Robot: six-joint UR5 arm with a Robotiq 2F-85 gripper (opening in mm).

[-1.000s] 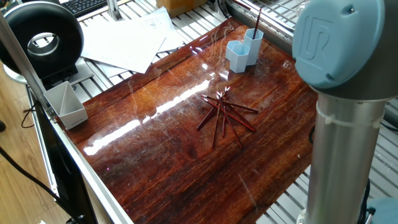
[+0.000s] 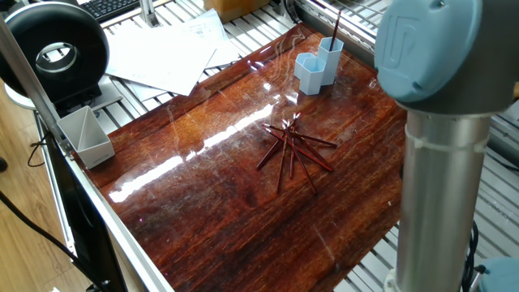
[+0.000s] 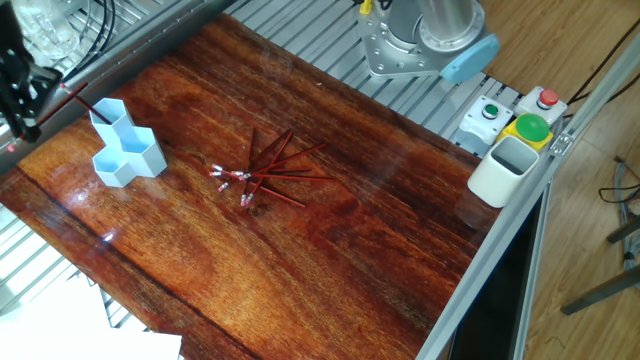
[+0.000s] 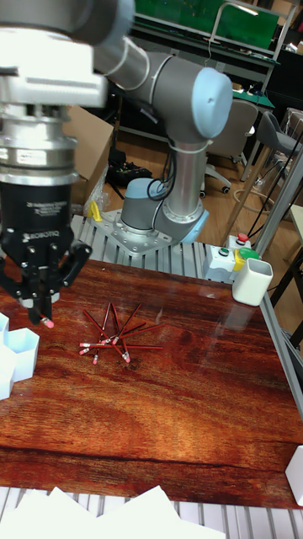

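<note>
A red pencil (image 3: 67, 97) lies across the fingers of my gripper (image 3: 30, 112) at the upper left of exterior view 2; the fingers look shut on it. In exterior view 3 its pink eraser end (image 4: 47, 323) pokes out just below my gripper (image 4: 41, 307), near the pencil holder. That light-blue holder (image 2: 309, 79) has joined hexagonal cups, and one dark red pencil (image 2: 335, 32) stands in the taller cup. Several more red pencils (image 2: 294, 154) lie crossed in a loose pile on the wooden board (image 3: 330, 270). Exterior view 1 does not show my gripper.
A white open box (image 3: 495, 180) stands at the board's edge, by the red button (image 3: 548, 97) and green button (image 3: 532, 127). White papers (image 2: 162, 57) lie beyond another edge. Wide bare wood surrounds the pencil pile.
In exterior view 1 the arm's link at the right has shifted slightly left. The pencil pile and the holder with its standing pencil look the same.
</note>
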